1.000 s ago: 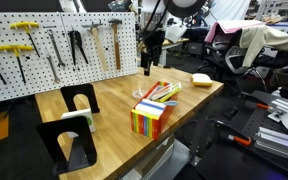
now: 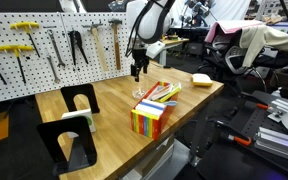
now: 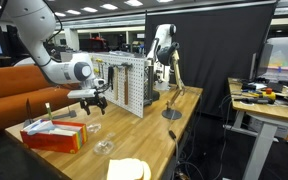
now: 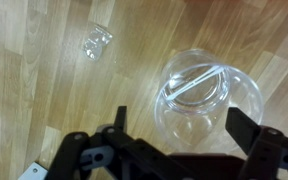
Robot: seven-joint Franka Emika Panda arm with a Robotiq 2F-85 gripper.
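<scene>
My gripper stands open above the wooden table, a dark finger on either side in the wrist view. Below it, between and ahead of the fingers, is a clear round container (image 4: 206,98); a white streak crosses it, and I cannot tell whether that is a reflection or a thin object. A small clear crumpled piece (image 4: 96,41) lies apart on the wood. From exterior view 1 the gripper (image 2: 137,72) hangs over the table behind the red box (image 2: 144,92). Exterior view 2 shows clear items (image 3: 104,147) on the tabletop.
A box with coloured stripes (image 2: 146,123) stands at the table's front edge. Black bookends (image 2: 68,143) are to the left, a pale yellow stack (image 2: 201,79) to the right. A white pegboard (image 2: 44,62) with hanging tools lines the back.
Seen from exterior view 1, the arm and its gripper have shifted to the left over the last second. The objects on the table have stayed put.
</scene>
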